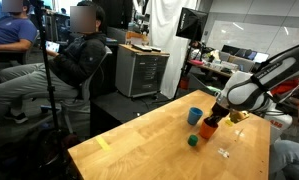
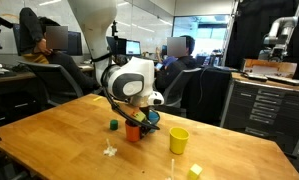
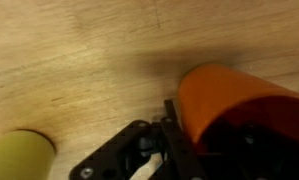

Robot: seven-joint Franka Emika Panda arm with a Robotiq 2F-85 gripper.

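An orange cup (image 1: 206,131) (image 2: 132,133) stands on the wooden table, with my gripper (image 2: 142,124) lowered right at it. In the wrist view the cup's orange wall (image 3: 195,92) and rim fill the right side. Dark gripper parts (image 3: 139,140) show at the bottom, overlapping the rim and the cup's shadowed inside. How far apart the fingers stand, and whether they press on the wall, is too dark to make out.
A blue cup (image 1: 194,115) and a yellow cup (image 2: 178,139) stand close to the orange one. Around it lie a small green object (image 1: 193,140), a yellow block (image 2: 195,172) and a white item (image 2: 110,151). One end of the table is bare.
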